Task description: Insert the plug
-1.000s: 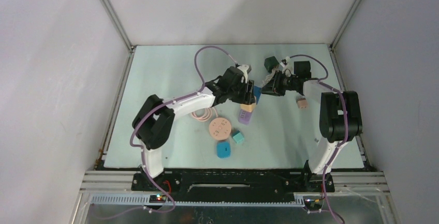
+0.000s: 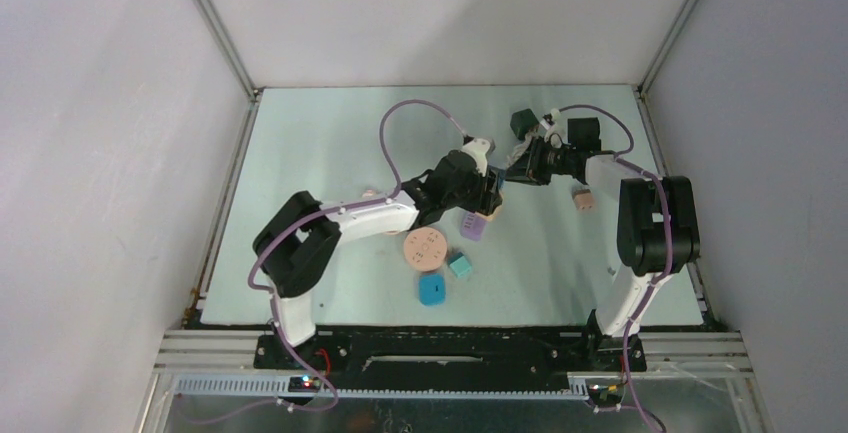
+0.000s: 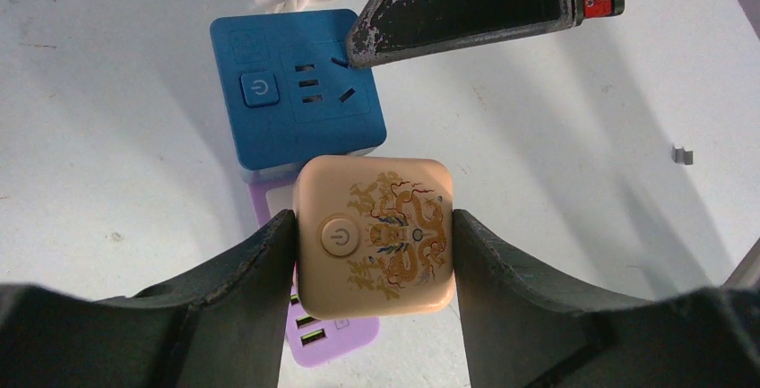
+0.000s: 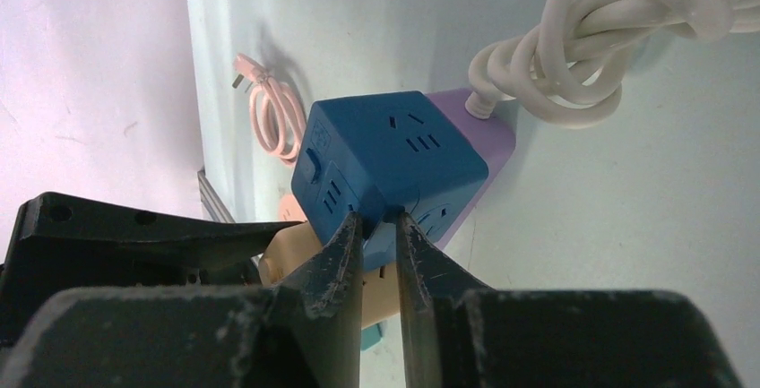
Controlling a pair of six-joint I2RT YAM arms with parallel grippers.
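My left gripper is shut on a peach cube (image 3: 385, 271) with a power button and dragon print. Beside it, a blue socket cube (image 3: 300, 101) sits over a purple power strip (image 3: 332, 343), which has a coiled white cable (image 4: 582, 74). My right gripper is shut at the blue cube's near corner; how much lies between its fingertips is partly hidden. The peach cube is close against the blue cube, below it in the right wrist view. A pink plug (image 4: 251, 70) with coiled cord lies apart on the table.
A round peach socket (image 2: 425, 250), a teal cube (image 2: 459, 264) and a flat blue piece (image 2: 431, 289) lie toward the front. A dark green cube (image 2: 523, 122) is at the back, a small tan block (image 2: 584, 199) at the right. The table's left part is clear.
My left gripper has moved slightly toward the table's front with the peach cube, covering more of the pink cord in the top view. The right arm looks unmoved.
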